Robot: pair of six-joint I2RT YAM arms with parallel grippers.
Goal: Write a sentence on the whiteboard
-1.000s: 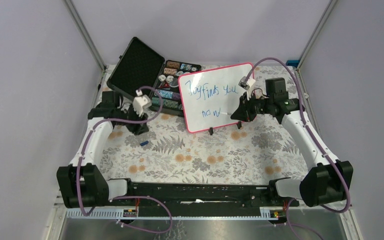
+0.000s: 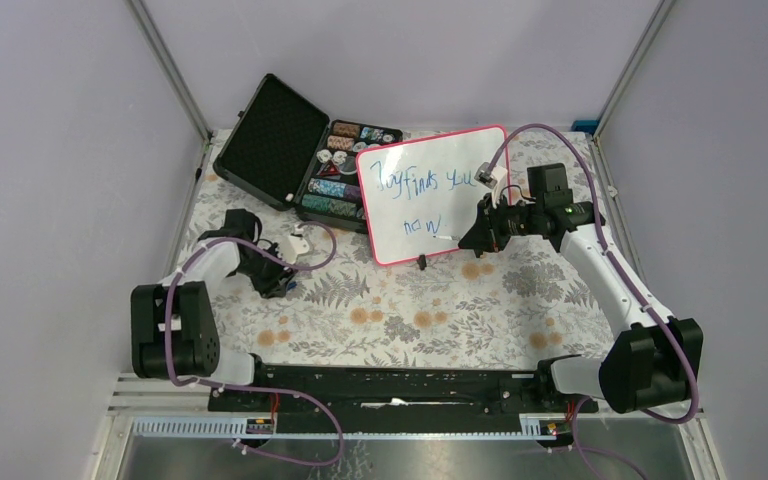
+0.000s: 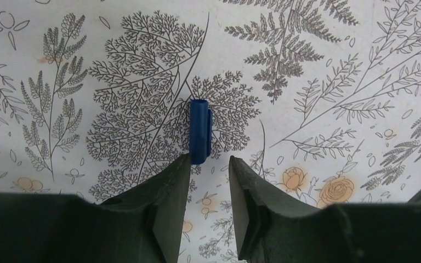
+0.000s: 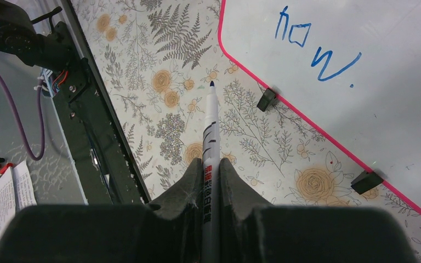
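Note:
Blue handwriting reading "Joy finds you now" and a small dot show on the pink-edged whiteboard (image 2: pixel 395 220). My right gripper is shut on a white marker (image 4: pixel 211 129), its blue tip uncapped and pointing away from the fingers. In the top view that marker lies over the board's lower right part. The blue cap (image 3: pixel 199 131) rests on the patterned tablecloth, just ahead of my left gripper. Its fingers stand part open with nothing between them; the cap lines up nearest the left finger (image 3: pixel 181 175). From above, the left hand mostly covers the cap.
Behind the left arm an open black case (image 2: pixel 272 140) holds stacks of poker chips, its tray reaching the whiteboard's left edge. Black clips (image 4: pixel 266 99) support the board's lower edge. The tablecloth (image 2: pixel 400 335) in front of the board is clear.
My left gripper has come down and forward toward the table's front, onto the blue cap's spot. The right gripper has lowered slightly and shifted a little left, still with the marker.

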